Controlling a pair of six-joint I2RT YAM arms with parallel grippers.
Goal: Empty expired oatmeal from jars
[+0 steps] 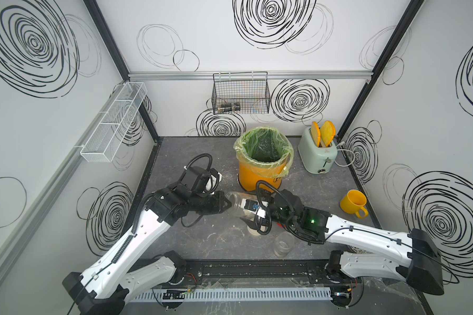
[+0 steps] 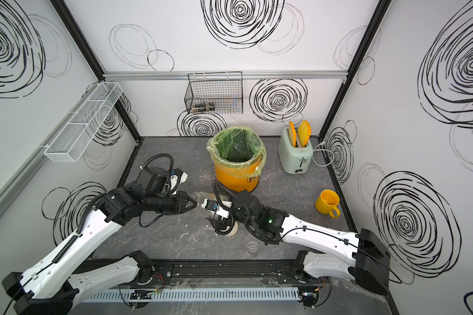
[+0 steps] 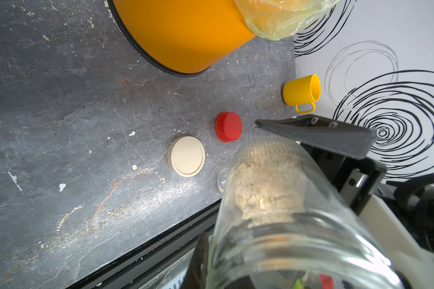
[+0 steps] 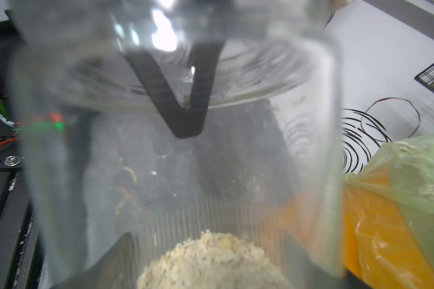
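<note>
A clear glass jar [image 3: 274, 192] lies on its side in the air above the table, with pale oatmeal [image 4: 212, 262] at its base end. From the left, my left gripper [image 1: 228, 202] is shut on the jar near its mouth; its dark finger shows through the glass in the right wrist view. Around the base end, my right gripper stands open, one finger on each side of the jar. Whether those fingers touch the glass I cannot tell. The orange bin [image 1: 252, 174], lined with a green bag [image 1: 264, 141], stands just behind the jar.
Under the jar lie a beige lid [image 3: 187, 156] and a red lid [image 3: 230, 126]. Another clear jar [image 1: 282, 245] stands near the front edge. A yellow mug [image 1: 353, 203] and a toaster [image 1: 316, 156] are on the right. Crumbs dot the table.
</note>
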